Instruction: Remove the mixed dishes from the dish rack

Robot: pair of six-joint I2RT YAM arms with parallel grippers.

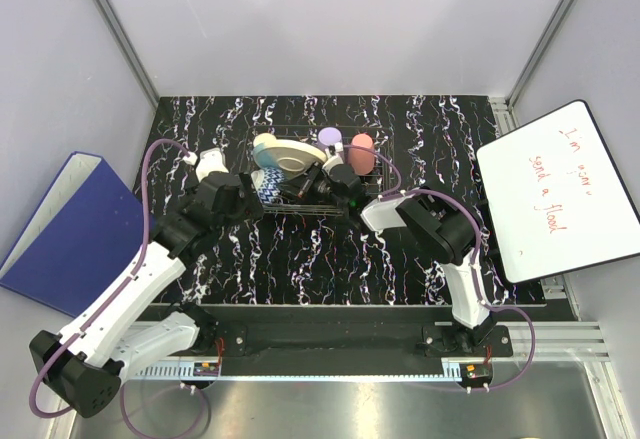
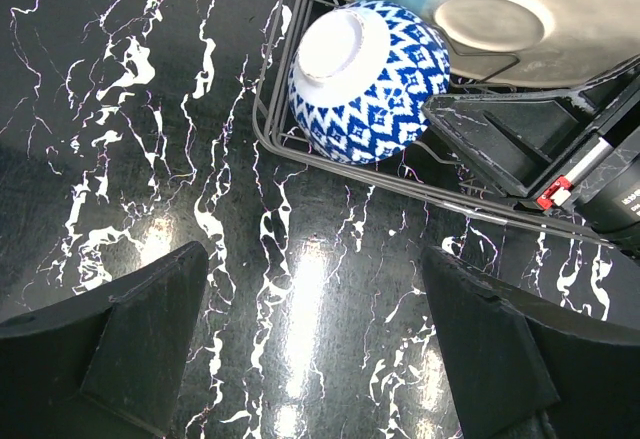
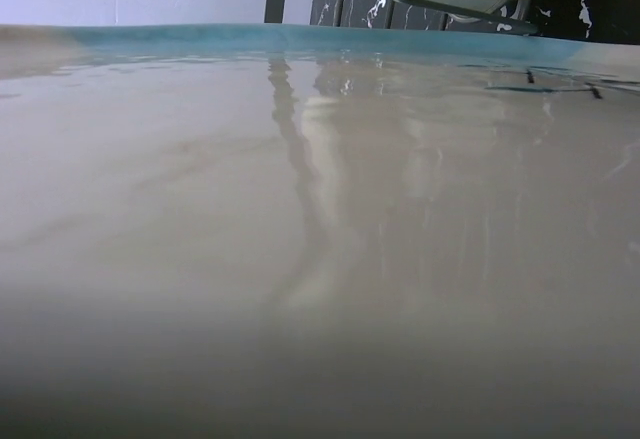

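The wire dish rack [image 1: 330, 211] holds a cream plate [image 1: 288, 154] with a blue band, a blue-and-white bowl [image 2: 370, 94], a purple cup [image 1: 330, 135] and a pink cup [image 1: 362, 154]. My right gripper [image 1: 298, 184] is in the rack against the plate; whether it grips the plate I cannot tell, and the plate's glossy surface fills the right wrist view. My left gripper stands open over bare counter left of the rack's front, nothing between its fingers.
Dark marbled counter [image 1: 330, 269] is clear in front of the rack and to its right. A blue ring binder [image 1: 70, 239] stands at the left, a whiteboard [image 1: 555, 199] at the right.
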